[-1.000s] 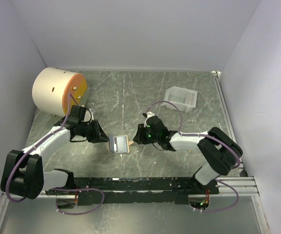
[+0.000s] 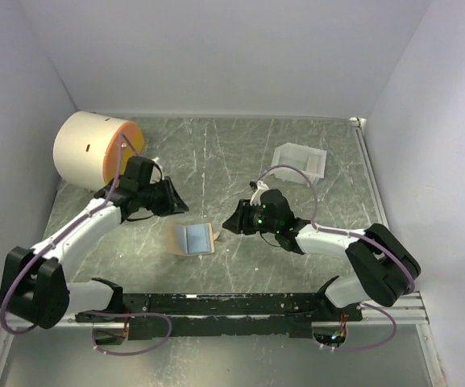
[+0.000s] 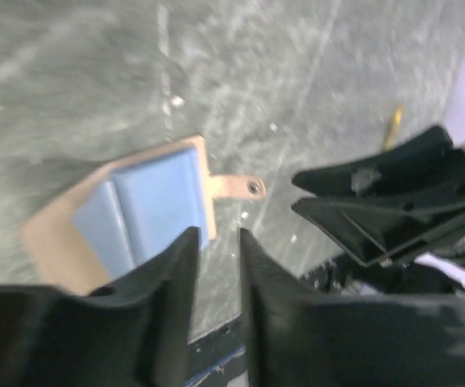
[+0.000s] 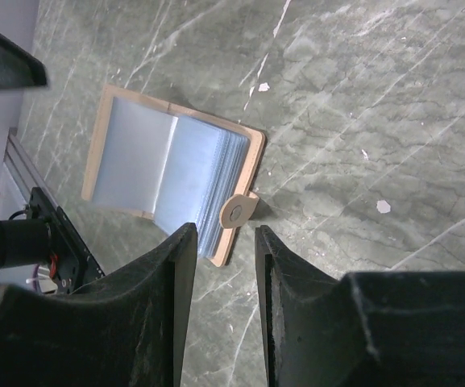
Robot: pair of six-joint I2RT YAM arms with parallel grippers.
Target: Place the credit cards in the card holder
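The card holder lies open flat on the table, with a tan border, pale blue sleeves (image 2: 199, 239) and a snap tab (image 4: 238, 210) on its right edge. Its sleeves show as a layered stack beside a cloudy left leaf (image 4: 131, 153) in the right wrist view. My left gripper hovers over the table just behind the holder, a gap between its fingers and nothing in it. To the right of the tab, my right gripper (image 2: 227, 229) is open and empty. I see no loose credit card; whether cards sit inside the sleeves, I cannot tell.
A white basket (image 2: 301, 161) stands at the back right and looks empty. A large cream and orange cylinder (image 2: 95, 149) fills the back left corner. Bare table (image 2: 216, 153) lies between them.
My left gripper has moved up and right, away from the holder's left side. The holder's left leaf now lies spread out further left. My right gripper has shifted slightly right.
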